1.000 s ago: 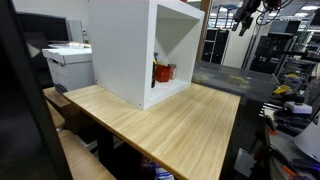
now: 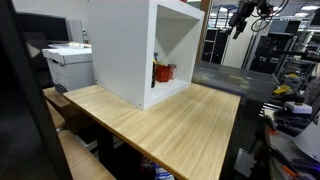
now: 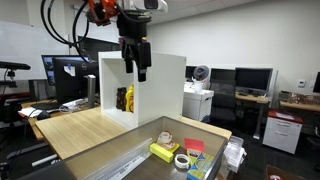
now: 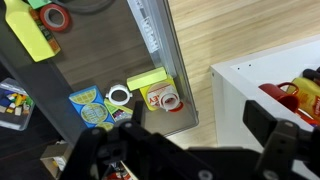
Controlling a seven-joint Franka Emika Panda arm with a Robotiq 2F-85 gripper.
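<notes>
High above the table my gripper [image 3: 135, 68] points down, open and with nothing between its fingers. In exterior view 1 it hangs small at the upper right. Below it in the wrist view is an open grey drawer [image 4: 105, 70] of small items. A yellow block [image 4: 146, 79], a white ring [image 4: 119, 95], a blue-and-yellow packet [image 4: 90, 105] and a red-and-white item [image 4: 164, 96] lie close together in it. Nearer the drawer's other end are a dark red ring [image 4: 55, 17] and a yellow-green bottle [image 4: 32, 32].
A white open-fronted shelf unit [image 2: 125, 50] stands on the wooden table [image 2: 150, 125]. Inside are a red container [image 2: 163, 73] and yellow items, partly hidden by its walls. The table in front of the shelf is bare. A black chair [image 3: 18, 120] stands nearby.
In exterior view 1 the arm and gripper have shifted slightly at the upper right. The shelf and its contents look unmoved.
</notes>
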